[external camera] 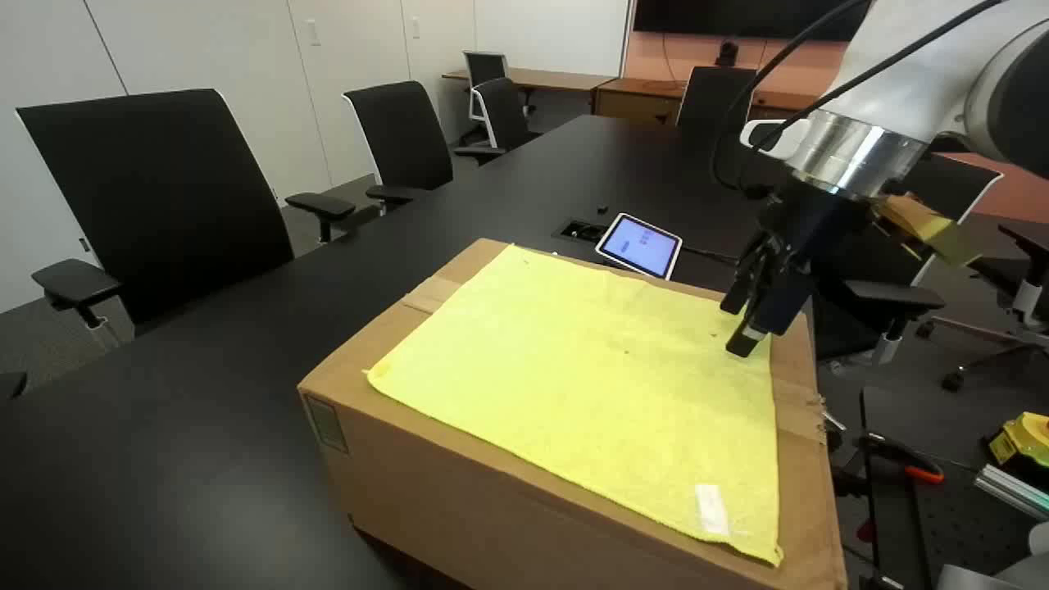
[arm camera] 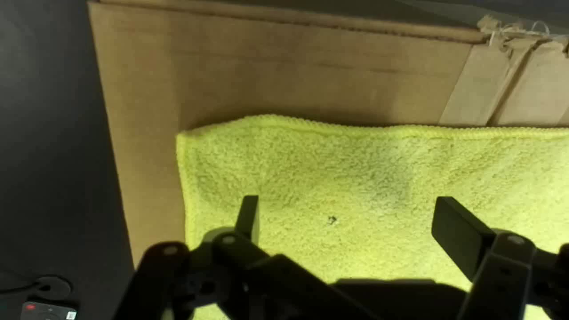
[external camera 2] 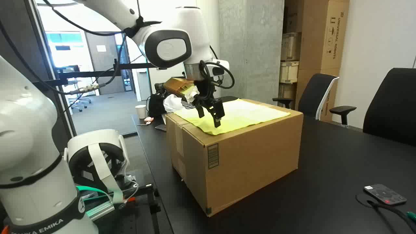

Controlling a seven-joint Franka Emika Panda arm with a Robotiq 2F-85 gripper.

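A yellow cloth (external camera: 590, 383) lies spread nearly flat on top of a cardboard box (external camera: 551, 521), with a white tag at its near right corner. My gripper (external camera: 739, 329) hangs over the cloth's right side, close to one corner. In the wrist view the gripper is open, its fingers wide apart with only cloth beneath them. One corner of the yellow cloth (arm camera: 320, 176) shows up and left of the fingers, its hem slightly wavy. From the other side, the gripper (external camera 2: 208, 119) appears above the cloth (external camera 2: 241, 115); whether the fingertips touch it, I cannot tell.
The box stands on a black table (external camera: 187, 472). Beyond the box is a small tablet (external camera: 641, 246). A dark handheld device (external camera 2: 385, 194) with a cable lies on the table, clear of the box. Several chairs surround the table.
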